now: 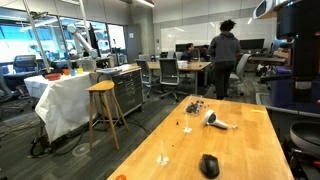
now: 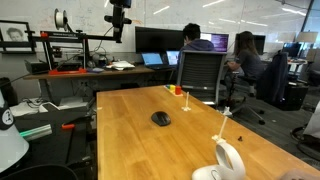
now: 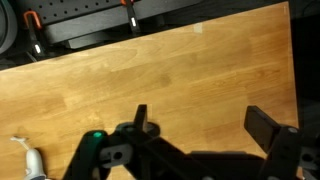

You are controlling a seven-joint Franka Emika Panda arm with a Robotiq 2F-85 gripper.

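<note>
In the wrist view my gripper is open above the wooden table (image 3: 200, 80), with bare wood showing between its fingers. A dark computer mouse (image 1: 209, 166) lies on the tabletop; the second exterior view shows the mouse (image 2: 160, 118) near the table's middle. From above, the mouse (image 3: 152, 129) is partly hidden behind the gripper. A white handheld device (image 1: 216, 120) rests farther along the table, its white body (image 3: 35, 163) at the left edge of the wrist view. In the second exterior view, the gripper (image 2: 118, 40) hangs high over the table, well clear of everything.
Small upright white sticks (image 1: 162, 156) stand on the table. Red and yellow items (image 2: 175, 90) sit at the far end in the second exterior view. A black perforated rail (image 3: 90, 20) borders one table edge. Much of the wood is clear.
</note>
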